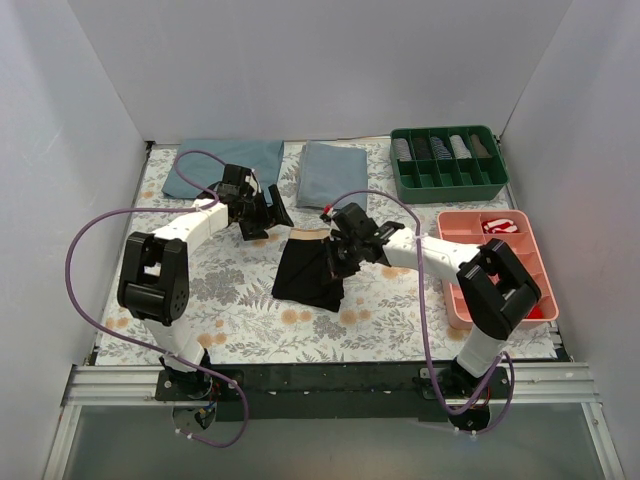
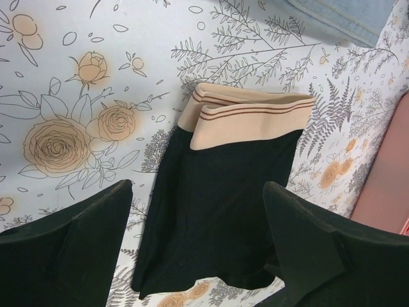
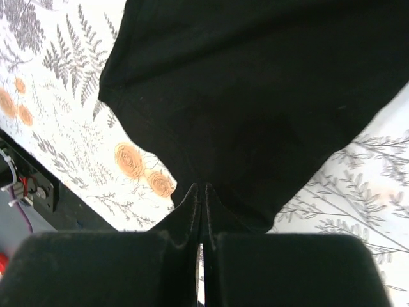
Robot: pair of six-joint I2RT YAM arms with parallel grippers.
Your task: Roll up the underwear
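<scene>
Black underwear (image 1: pixel 303 272) with a beige, red-striped waistband (image 2: pixel 252 125) lies folded on the patterned cloth, its waistband toward the back. My left gripper (image 1: pixel 272 212) stands open above the cloth, left of the waistband, nothing between its fingers. Over the right part of the black fabric, my right gripper is shut. No fabric shows between its fingertips, and I cannot tell whether they touch the underwear. In the top view this gripper hides part of the garment's right side.
Two folded blue cloths (image 1: pixel 332 175) lie at the back. A green divided box (image 1: pixel 448 190) with several rolled items stands back right. The pink divided box (image 1: pixel 456 318) is at the right, close to my right arm.
</scene>
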